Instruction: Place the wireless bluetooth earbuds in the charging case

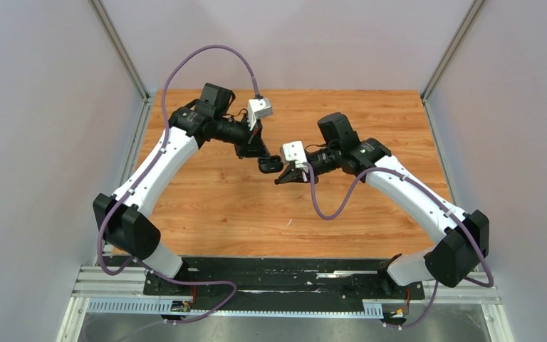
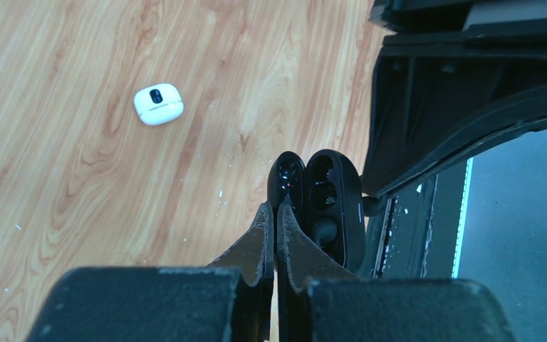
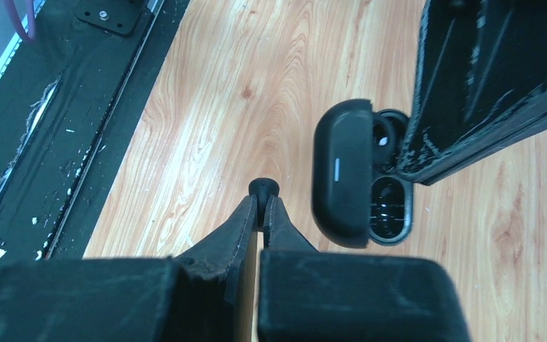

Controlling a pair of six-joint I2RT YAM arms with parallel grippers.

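The black charging case (image 1: 271, 164) hangs above the table between both arms, lid open; the right wrist view shows its lid (image 3: 340, 174) and two wells, the upper holding a dark earbud (image 3: 383, 135). In the left wrist view my left gripper is shut at the case (image 2: 342, 214); whether it pinches the case's edge is hard to tell. My right gripper is shut, its tips just beside the case, apart from it, with a dark earbud held between them.
A small white case (image 2: 158, 105) lies on the wooden table (image 1: 206, 214) in the left wrist view. The table around the arms is otherwise mostly clear, with a dark rail along the front edge.
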